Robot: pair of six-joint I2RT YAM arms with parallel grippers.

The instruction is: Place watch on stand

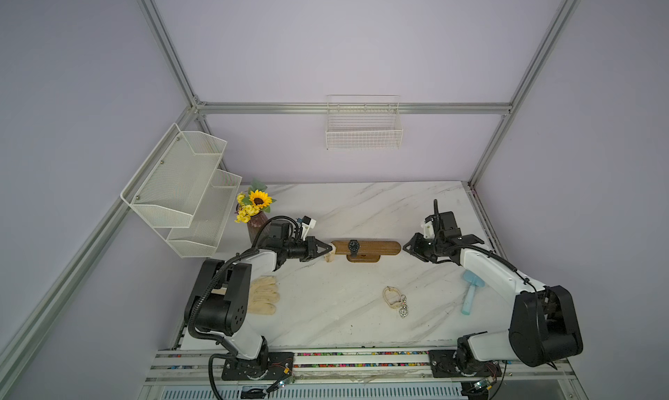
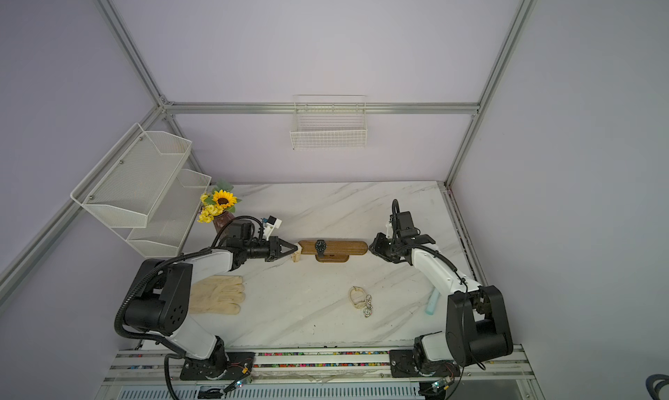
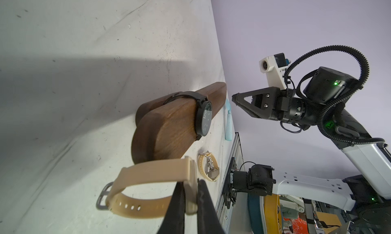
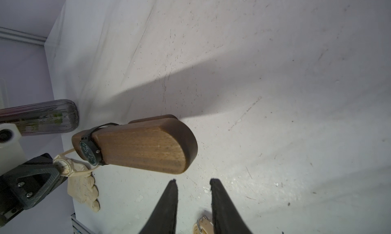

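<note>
A wooden bar stand [image 1: 378, 247] lies across the middle of the table, a black watch [image 3: 203, 117] strapped around it left of centre. My left gripper is shut on a beige-strapped watch [image 3: 148, 166], holding it beside the stand's left end. My right gripper hovers off the stand's right end, its two blurred fingertips apart with nothing visible between them. Another beige watch with silver charms [image 1: 394, 299] lies in front of the stand.
A sunflower vase [image 1: 257, 218] stands at the back left, beige gloves [image 1: 261, 295] lie front left, and a pale blue tool [image 1: 468, 299] lies at the right. The back middle of the table is clear.
</note>
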